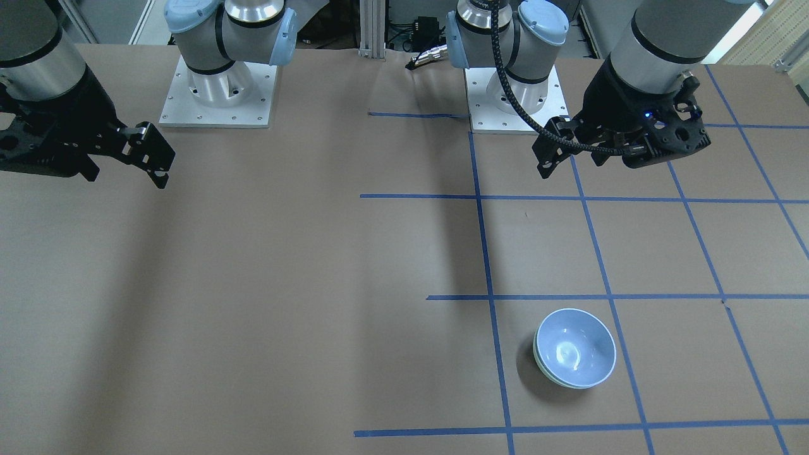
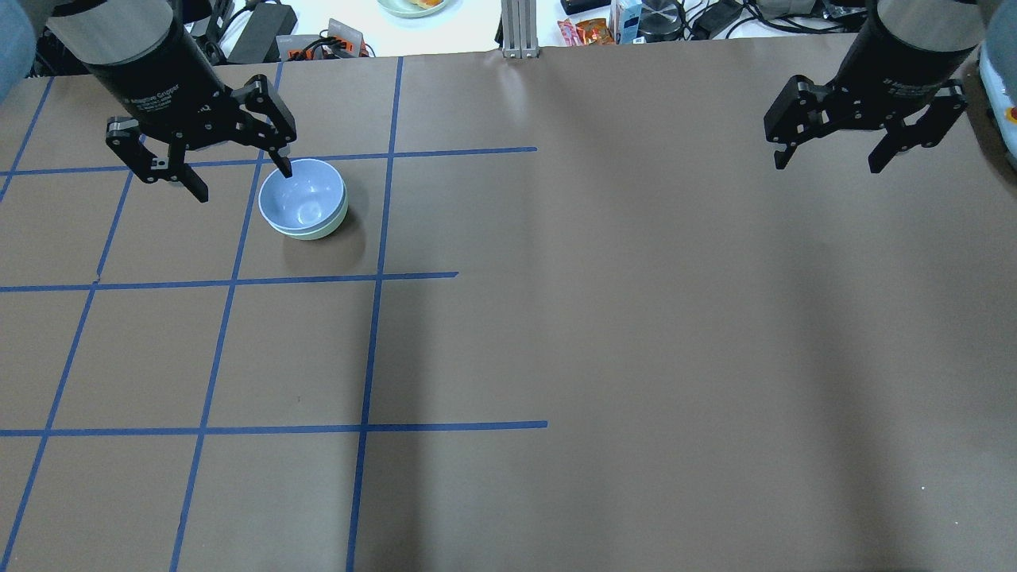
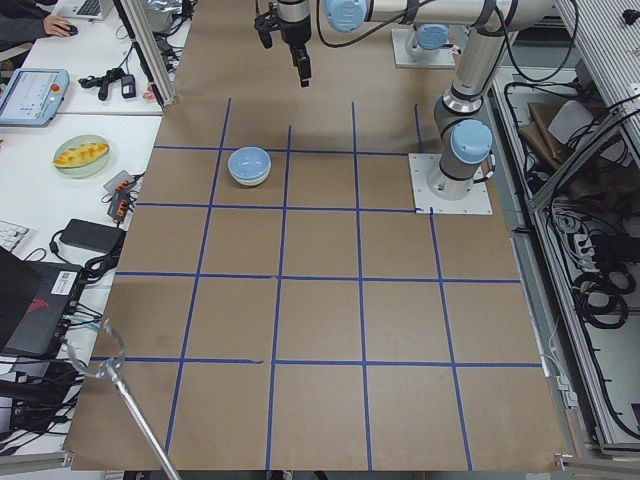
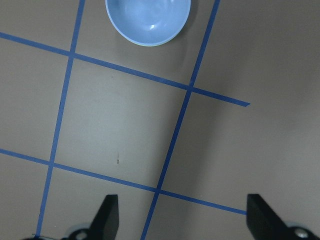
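Observation:
A light blue bowl (image 1: 574, 347), apparently nested in a pale green one, rests on the taped grid floor; it also shows in the left view (image 3: 249, 165), the top view (image 2: 302, 195) and at the upper edge of the wrist view (image 4: 148, 20). My black gripper hangs above the floor; in the front view it is at upper right, behind the bowl and higher. Its two fingertips sit wide apart at the bottom of the wrist view, with only floor between them, so it is open.
A second black gripper (image 1: 83, 144) hangs at the front view's upper left. Arm bases on white plates (image 1: 217, 114) stand at the back. The taped floor around the bowl is clear. In the left view, a white side table (image 3: 105, 130) holds a plate and electronics.

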